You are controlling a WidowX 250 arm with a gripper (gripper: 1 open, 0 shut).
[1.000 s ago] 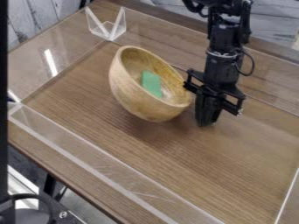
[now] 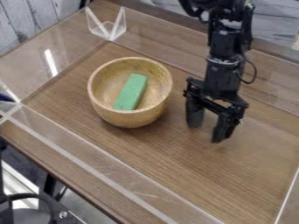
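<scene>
My black gripper (image 2: 212, 118) is low over the wooden table at the middle right, its fingers open and spread close to the surface, with no object visible between them. Left of it a round light wooden bowl (image 2: 108, 112) rests flat on the table, apart from the gripper, with a green block (image 2: 128, 91) lying inside.
A small clear plastic container (image 2: 107, 24) is at the back left. The table (image 2: 163, 175) is bare in front and to the right. A dark curved object (image 2: 17, 210) shows at the bottom left corner.
The bowl was tilted up beside the gripper and now lies flat, a little to the left. The gripper has moved slightly down, away from the bowl's rim.
</scene>
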